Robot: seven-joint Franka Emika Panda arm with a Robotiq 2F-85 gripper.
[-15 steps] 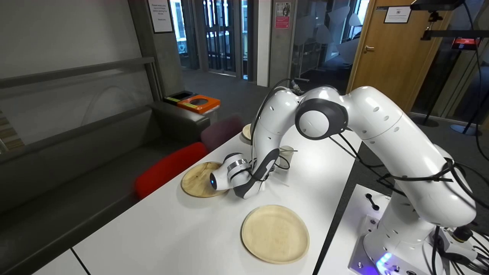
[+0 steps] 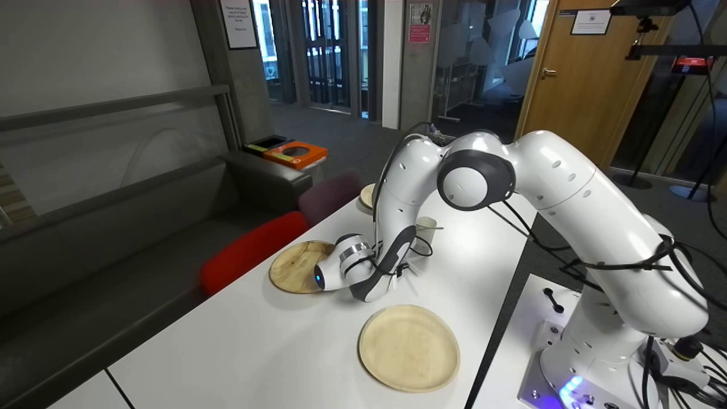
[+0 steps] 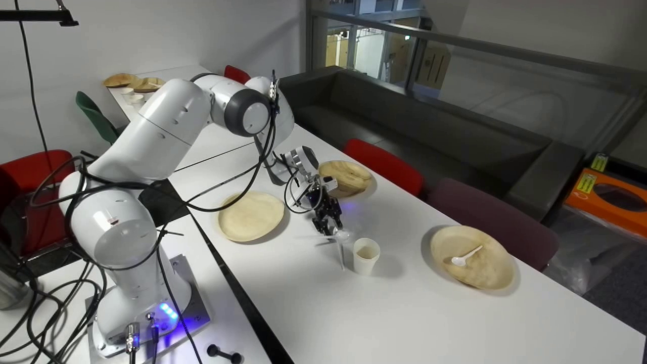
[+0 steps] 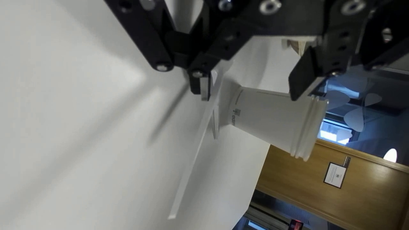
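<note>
My gripper has its two black fingers apart, with nothing seen held between them. It is low over the white table (image 3: 388, 315), just beside a paper cup (image 3: 365, 257). In the wrist view the upright cup (image 4: 268, 115) appears sideways, beyond the gap between the fingers. A thin white plastic utensil (image 4: 191, 168) reaches from beside one fingertip across the view. A second short white piece (image 4: 215, 123) shows near the cup's base. In exterior view 2, white utensil parts (image 3: 340, 252) show by the fingertips; whether they touch the gripper is unclear.
A pale round plate (image 2: 409, 347) lies on the near side of the table, and a darker wooden plate (image 2: 293, 266) lies behind the wrist. Farther off, a plate (image 3: 446, 242) carries a white spoon (image 3: 467, 256). Open table surrounds the cup's far side.
The wrist has come down slightly and shifted a little to the right in exterior view 1. The plates and cup look unmoved.
</note>
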